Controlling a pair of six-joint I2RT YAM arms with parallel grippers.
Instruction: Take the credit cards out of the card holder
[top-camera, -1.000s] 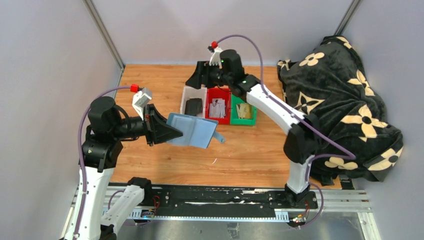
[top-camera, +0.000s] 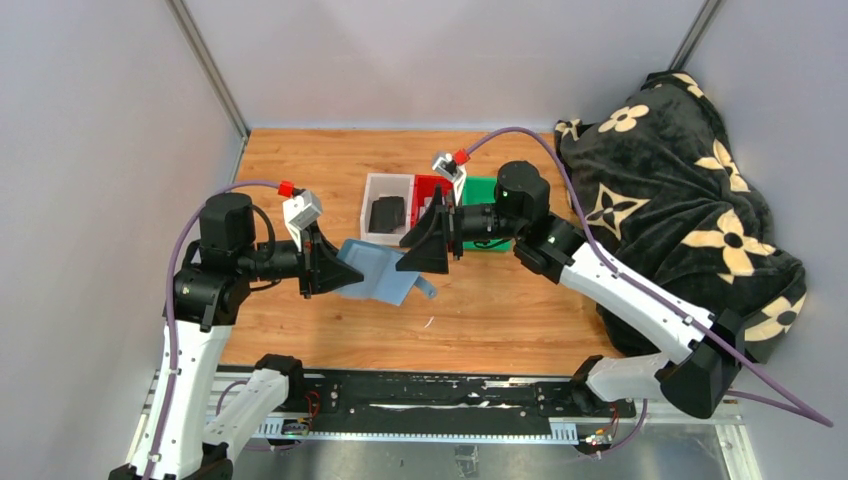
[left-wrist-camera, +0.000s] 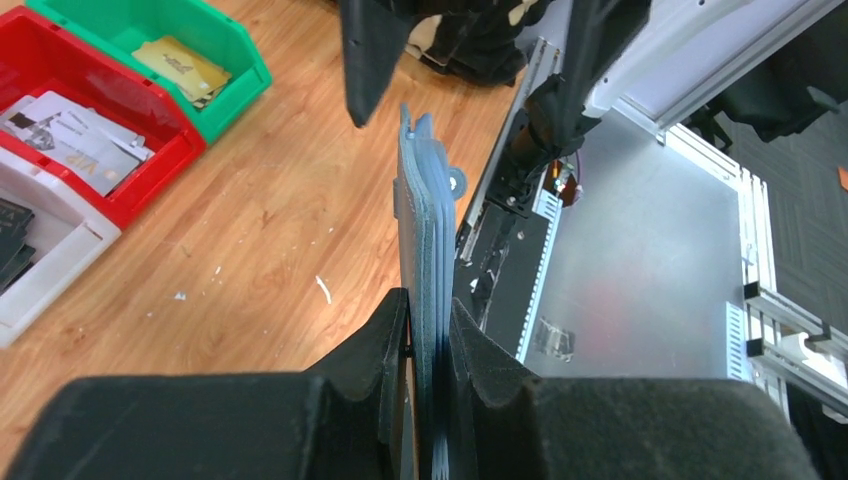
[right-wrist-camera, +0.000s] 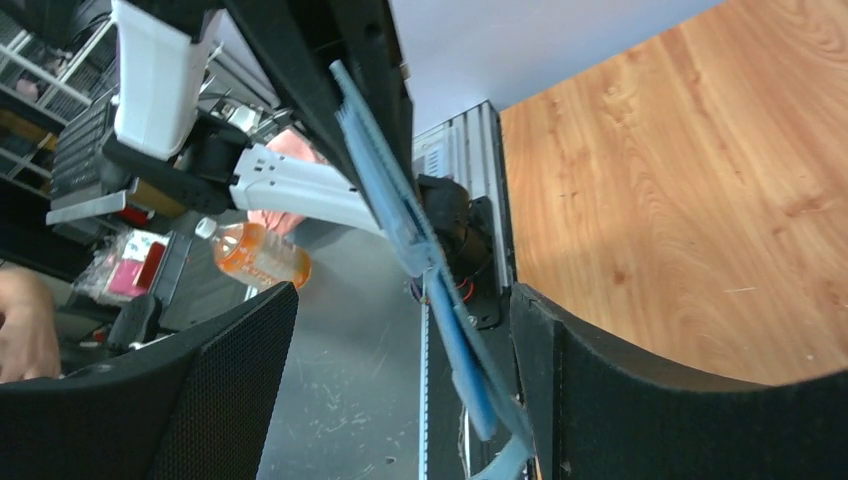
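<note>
The light-blue card holder (top-camera: 380, 270) is held off the table by my left gripper (top-camera: 352, 277), which is shut on its left end. From the left wrist view the holder (left-wrist-camera: 428, 230) stands edge-on, its layers pressed together. A small strap (top-camera: 425, 288) sticks out at its right side. My right gripper (top-camera: 403, 254) is open at the holder's right end. In the right wrist view the holder (right-wrist-camera: 440, 270) shows between the spread fingers, with neither finger seen gripping it. I cannot tell whether cards are inside the holder.
Three bins stand behind: white (top-camera: 389, 179) with a dark item (top-camera: 386, 214), red (left-wrist-camera: 165, 170) with whitish cards (left-wrist-camera: 80, 140), green (left-wrist-camera: 240, 70) with yellowish cards (left-wrist-camera: 180, 65). The front of the wooden table (top-camera: 480, 330) is clear except for a small white scrap (top-camera: 429, 322).
My right gripper has come from above the white bin, forward to the holder's right end. The left gripper shifted slightly right; the holder turned slightly.
</note>
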